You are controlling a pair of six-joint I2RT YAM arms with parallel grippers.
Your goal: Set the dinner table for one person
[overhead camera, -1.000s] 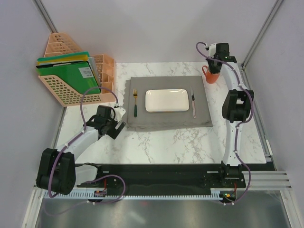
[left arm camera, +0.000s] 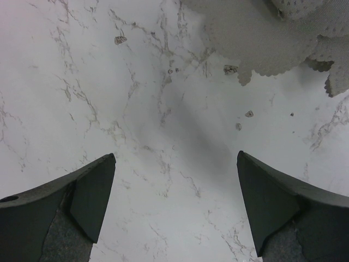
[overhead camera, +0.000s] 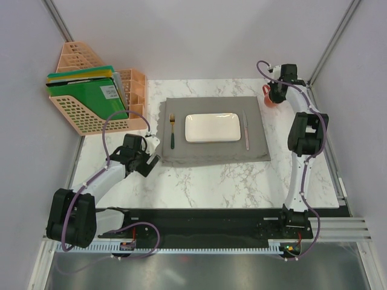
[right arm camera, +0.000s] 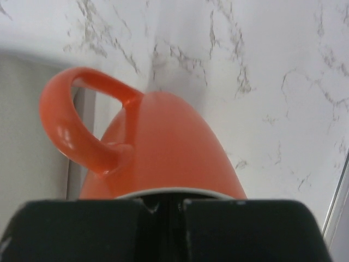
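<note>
A white rectangular plate [overhead camera: 212,127] lies on the grey placemat [overhead camera: 211,154], with a green-handled fork [overhead camera: 172,132] on its left and a knife [overhead camera: 245,130] on its right. The orange mug [overhead camera: 270,100] is beyond the mat's upper right corner, its handle towards the mat. My right gripper [overhead camera: 277,92] is shut at the mug. In the right wrist view its fingers [right arm camera: 251,229] cover the mug's mouth, so I cannot see whether rim is between them. My left gripper [overhead camera: 152,163] stands open over bare marble by the mat's lower left corner, nothing between its fingers.
An orange basket [overhead camera: 91,117] of green and yellow folders fills the back left. Bare marble [overhead camera: 242,187] runs along the front. A raised wall [overhead camera: 357,115] bounds the table on the right.
Fork, plate, knife and left arm are unmoved.
</note>
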